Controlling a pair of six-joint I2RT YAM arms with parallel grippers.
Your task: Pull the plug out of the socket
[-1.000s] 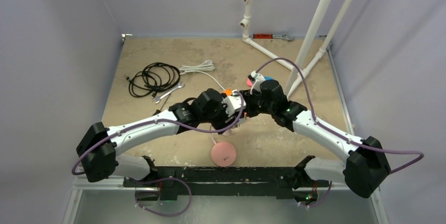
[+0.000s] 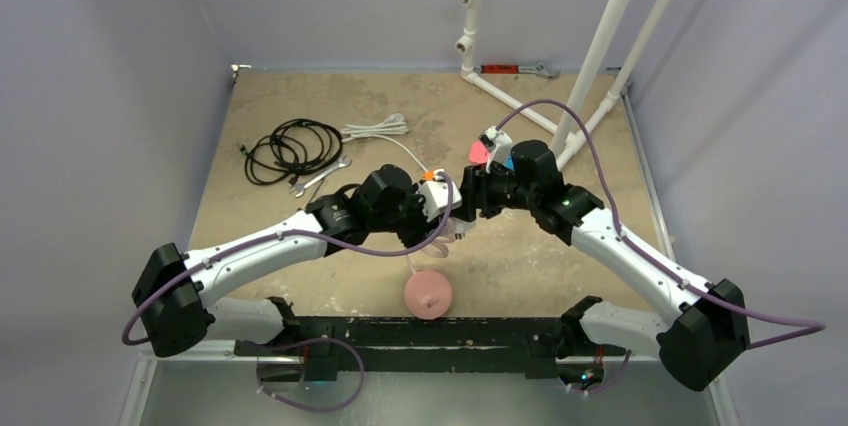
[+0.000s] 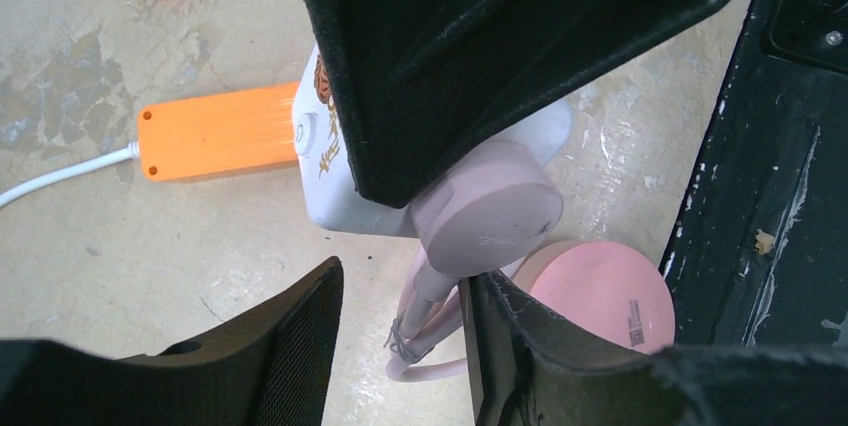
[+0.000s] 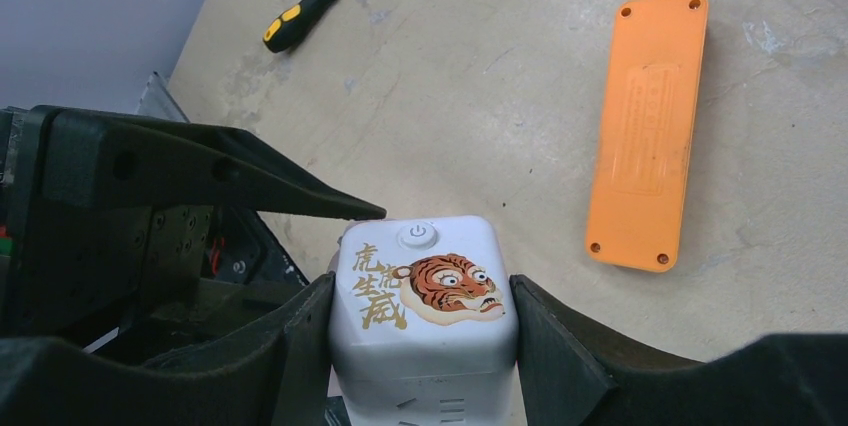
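A white socket block with a tiger print (image 4: 430, 321) is clamped between the fingers of my right gripper, raised above the table. In the left wrist view, the pale pink plug (image 3: 490, 211) sits against the side of this white block (image 3: 335, 186); its cord (image 3: 425, 296) hangs below and leads down by a pink round disc (image 3: 605, 296). My left gripper is part open, its fingertips close below the plug and on either side of the cord. Whether the right-hand finger touches the plug cannot be told. From above, the arms hide most of the plug.
An orange power strip (image 4: 648, 136) lies flat on the table. A screwdriver (image 4: 305, 14), coiled black cable (image 2: 290, 151) and white cable (image 2: 378, 128) lie toward the back left. White pipes (image 2: 600, 46) stand at the back right. The front centre holds the pink disc.
Over the last second the right gripper has shifted slightly right. The left arm drew a little left. The pink disc has slid slightly right.
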